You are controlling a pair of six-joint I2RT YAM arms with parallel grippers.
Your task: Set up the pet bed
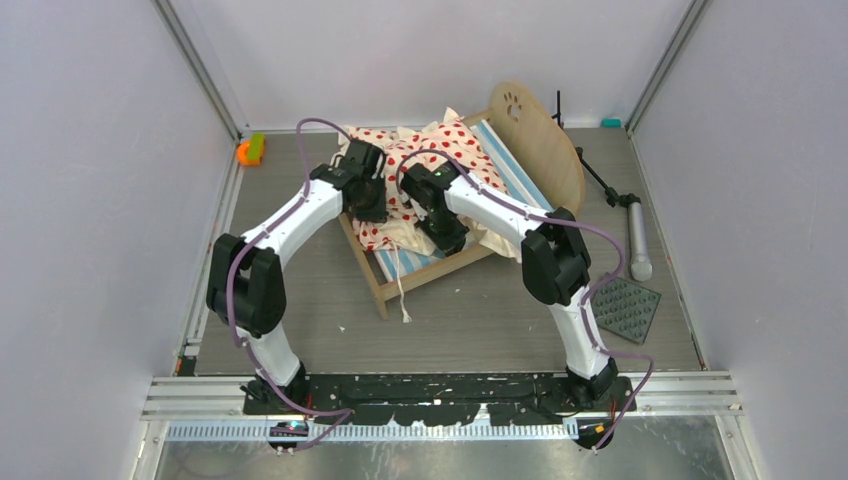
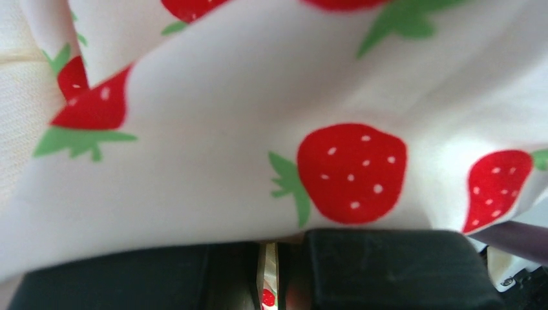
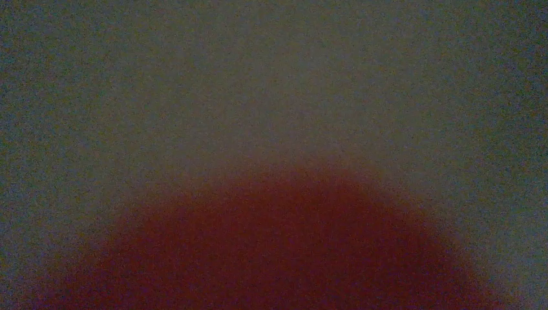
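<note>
The wooden pet bed [image 1: 440,268] stands at an angle on the floor, its blue-striped mattress [image 1: 512,165] showing along the right side and front corner. Over it lies the crumpled strawberry-print cloth [image 1: 432,143] with cream parts. My left gripper [image 1: 370,210] is down in the cloth at the bed's left side. In the left wrist view, its dark fingers [image 2: 388,268] stand a narrow gap apart under a fold; whether they pinch fabric is hidden. My right gripper [image 1: 448,238] reaches into the cloth near the front rail. Dark, blurred fabric fills the right wrist view, hiding its fingers.
A cream cord [image 1: 403,290] hangs over the front rail onto the floor. The rounded headboard [image 1: 540,145] rises at the back right. A grey cylinder on a dark arm [image 1: 638,240] and a studded mat [image 1: 625,310] lie to the right. Front floor is otherwise clear.
</note>
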